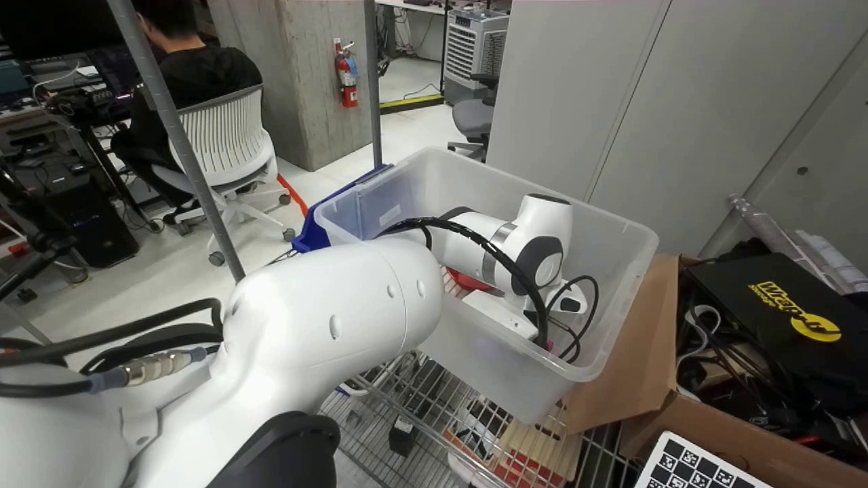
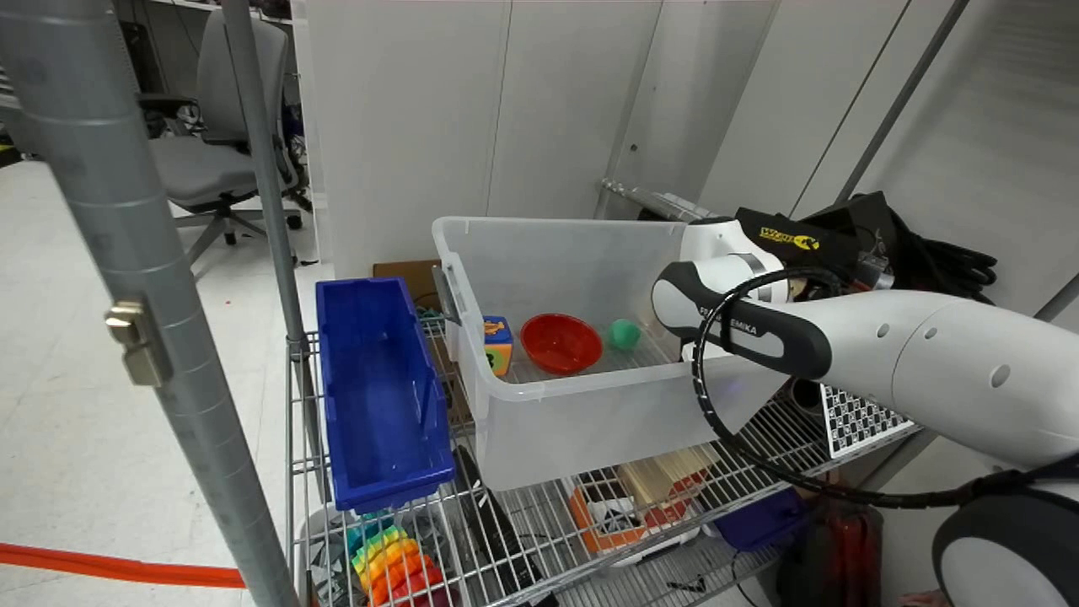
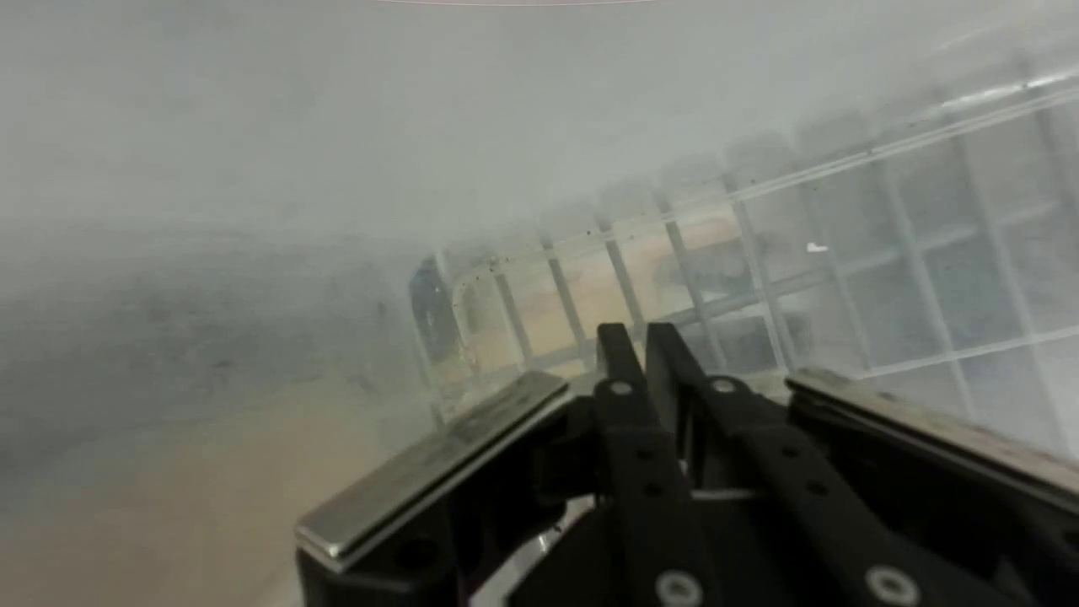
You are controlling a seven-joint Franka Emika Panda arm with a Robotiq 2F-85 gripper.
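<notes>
A clear plastic bin (image 2: pixel 566 405) stands on the wire shelf. Inside are a red bowl (image 2: pixel 561 344), a green ball-like object (image 2: pixel 623 334) and a colourful block (image 2: pixel 496 344) at the left end. My arm reaches down into the bin's right part, and its wrist hides what lies beneath it. In the wrist view my gripper is only slightly open, with a narrow gap between its black fingers and nothing seen in it. Bare bin floor and wall lie ahead of the fingertips; the bowl, ball and block are out of that view.
An empty blue bin (image 2: pixel 379 394) hangs at the clear bin's left side. An open cardboard box (image 1: pixel 716 423) with a black case and cables sits close on the other side. A metal post (image 2: pixel 162 263) rises at the front left. Tall bin walls surround the wrist.
</notes>
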